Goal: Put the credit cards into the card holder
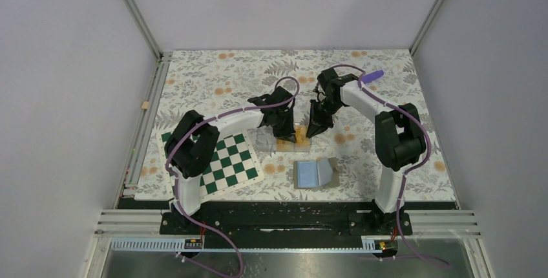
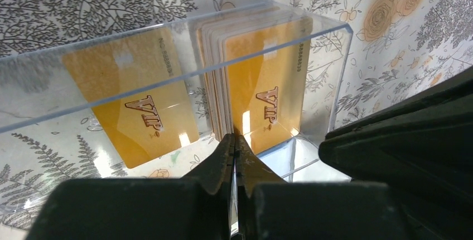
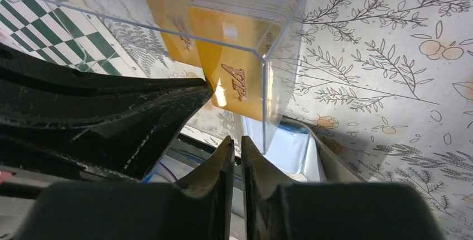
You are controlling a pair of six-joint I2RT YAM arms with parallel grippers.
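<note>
A clear plastic card holder (image 2: 334, 84) holds a thick stack of yellow VIP cards (image 2: 266, 89) beside another yellow card (image 2: 131, 117) to its left. My left gripper is shut, its tips at the lower corner of the stack, with nothing clearly between them. My right gripper is shut just outside the holder's near end; whether anything is between its fingers cannot be seen. In the top view both grippers are close together over the holder, hiding much of it.
A checkered board (image 1: 226, 161) lies at the left. An open grey case with a blue inside (image 1: 308, 173) lies in front of the holder. A purple object (image 1: 372, 76) is at the back right. Bare patterned table surrounds these.
</note>
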